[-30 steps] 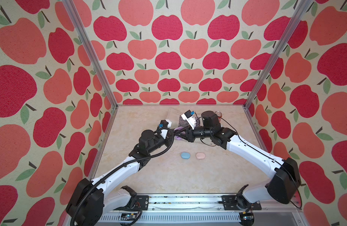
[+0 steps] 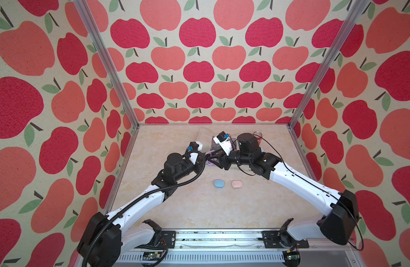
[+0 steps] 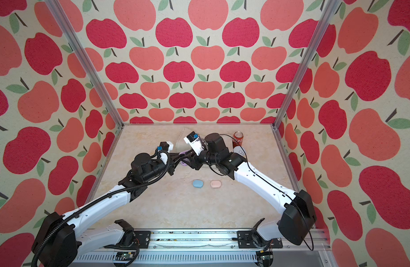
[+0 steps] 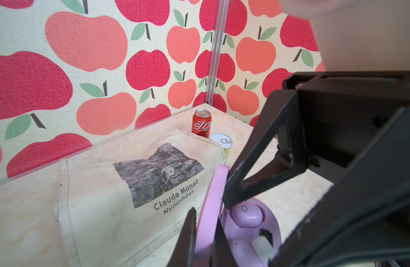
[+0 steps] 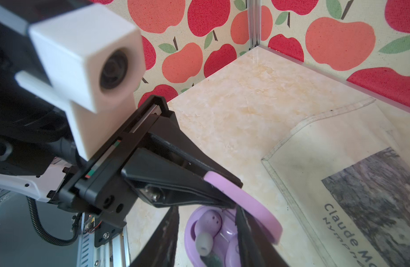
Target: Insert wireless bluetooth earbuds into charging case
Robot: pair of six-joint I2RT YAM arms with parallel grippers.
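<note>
The pink-lilac charging case [image 5: 193,242] stands open between my grippers, its lid [image 4: 212,208] raised. My left gripper is shut at the lid, the thin edge between or against its fingertips. A lilac earbud [image 4: 246,215] lies in the case's tray, and a second piece [image 5: 234,253] shows beside it; whether both are fully seated I cannot tell. My right gripper stands open over the case, one finger either side of the earbud with a pale tip below.
Behind are a white Claude Monet bag [image 4: 138,222], a red can [image 4: 201,124] and a lidded can [image 4: 221,140]. A blue soap-like piece [image 2: 218,183] and a pink one [image 2: 237,183] lie in front. The table's left side is clear.
The right arm has shifted slightly over the last second. The left arm looks unmoved.
</note>
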